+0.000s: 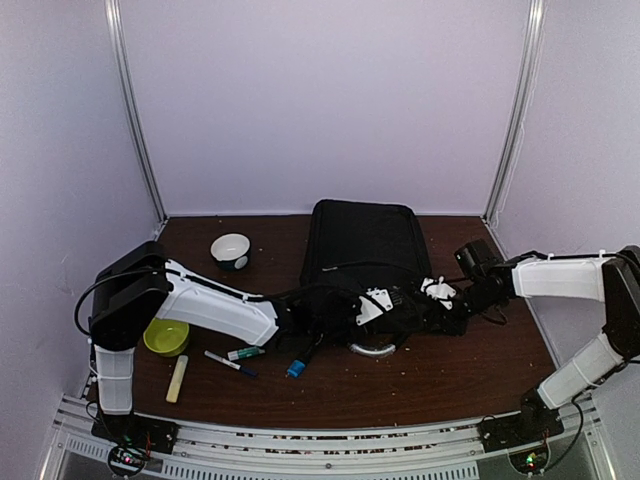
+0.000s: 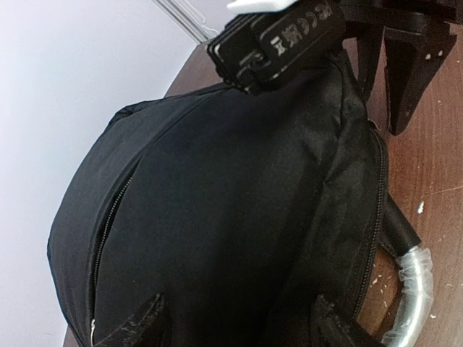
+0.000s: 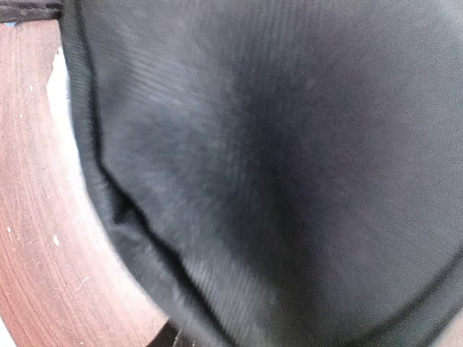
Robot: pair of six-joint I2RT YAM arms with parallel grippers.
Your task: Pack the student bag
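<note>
The black bag (image 1: 365,240) (image 2: 217,188) lies on the dark wooden table, its zipper running along one side in the left wrist view. My left gripper is over the bag fabric at the bottom edge of its view; its fingertips stand apart. My right gripper is at the bag's zippered edge at the upper right of the left wrist view, fingers partly apart; whether fabric is between them is unclear. The right wrist view is filled by close black fabric (image 3: 275,144).
At left on the table (image 1: 470,380) stand a white bowl (image 1: 230,250) and a yellow-green bowl (image 1: 166,337), with a cream stick (image 1: 176,379), pens (image 1: 228,362) and a blue connector (image 1: 296,368). The front right of the table is clear.
</note>
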